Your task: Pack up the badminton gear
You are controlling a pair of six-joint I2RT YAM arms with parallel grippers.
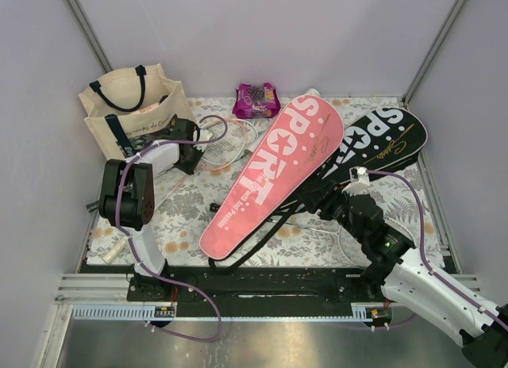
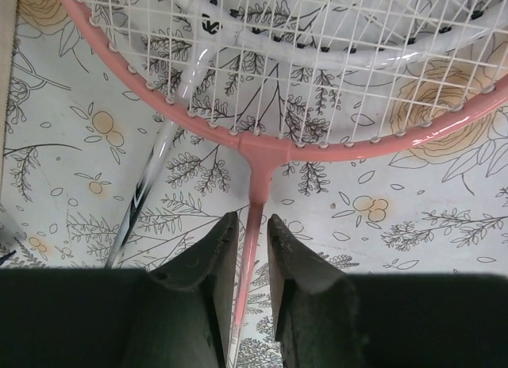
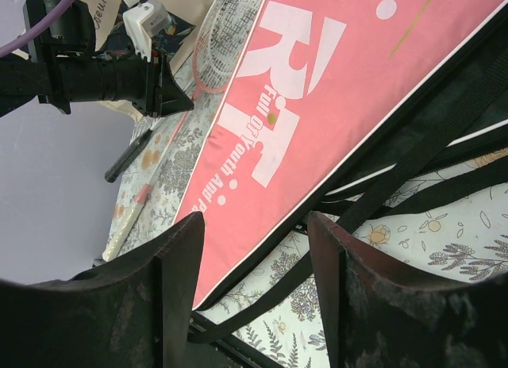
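Note:
A pink racket [image 2: 266,150] lies flat, overlapping a white-framed racket [image 2: 341,60] with a dark shaft. Around the pink shaft [image 2: 252,237], just below the head, my left gripper stands slightly open, with a gap beside the shaft. Its pale handle [image 1: 115,251] reaches toward the near left of the table. A pink SPORT racket bag [image 1: 270,174] lies partly over a black one [image 1: 385,138]. My right gripper is open above the pink bag's lower edge and black strap [image 3: 290,281], apparently holding nothing.
A beige tote bag [image 1: 119,86] with black handles stands open at the far left, close beside the left gripper. Against the back wall sits a purple pouch [image 1: 256,101]. Another racket's thin shaft [image 1: 313,228] shows below the bags.

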